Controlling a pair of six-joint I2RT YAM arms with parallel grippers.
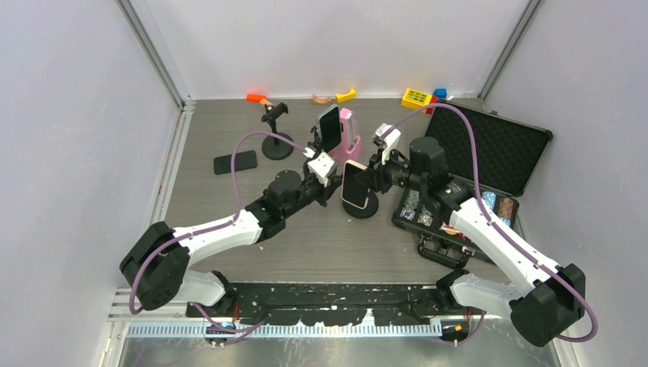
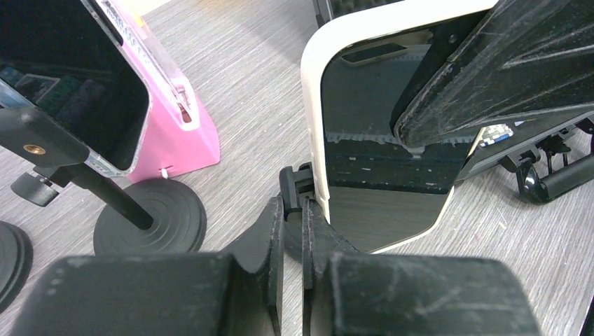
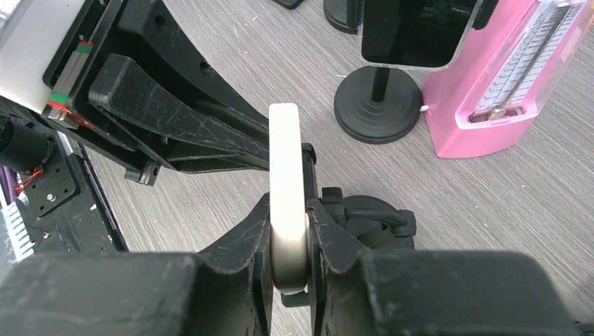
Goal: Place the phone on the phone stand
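A white-edged phone stands tilted at the black stand near the middle of the table. My right gripper is shut on the phone, whose white edge fills its fingers in the right wrist view. My left gripper is shut on a black part of that stand, just beside the phone's edge; the stand is largely hidden behind the fingers and phone. Another phone rests on a second stand behind, and a dark phone lies flat at the left.
A pink holder stands behind, an empty black stand at back left. An open case fills the right side. Toy blocks line the back edge. The front left table is bare.
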